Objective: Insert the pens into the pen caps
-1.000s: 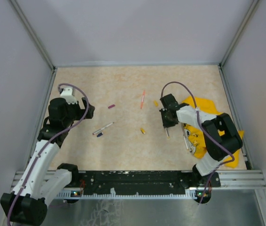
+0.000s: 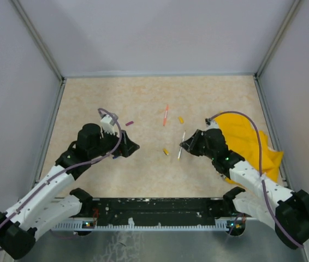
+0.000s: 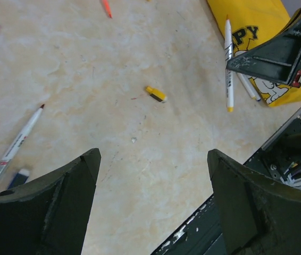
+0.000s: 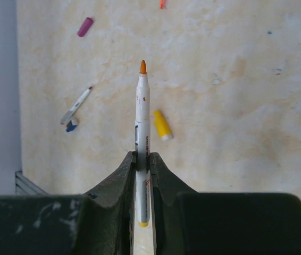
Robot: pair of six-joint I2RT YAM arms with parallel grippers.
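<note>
A white pen with an orange-yellow tip [image 4: 142, 111] is clamped in my right gripper, above the table with its tip pointing away. In the left wrist view this pen [image 3: 228, 64] hangs at the upper right. My left gripper is part open over the table, its fingers far apart and empty. A yellow cap [image 3: 156, 94] lies between the two arms. A dark-tipped pen [image 3: 15, 143] and a dark blue cap [image 3: 19, 178] lie to the left. Farther back are a purple cap [image 2: 129, 123], an orange pen [image 2: 166, 115] and an orange-yellow cap [image 2: 181, 120].
A yellow printed cloth bag [image 2: 244, 142] lies crumpled at the right, with another pen [image 3: 249, 86] beside it. The dark rail [image 2: 154, 212] runs along the front edge. Bare table [image 2: 149, 169] lies between the arms, except for a yellow cap.
My left gripper has moved right and forward-down, now covering the dark-tipped pen and blue cap from above. The right gripper has lifted its pen and swung it left, turning toward the middle.
</note>
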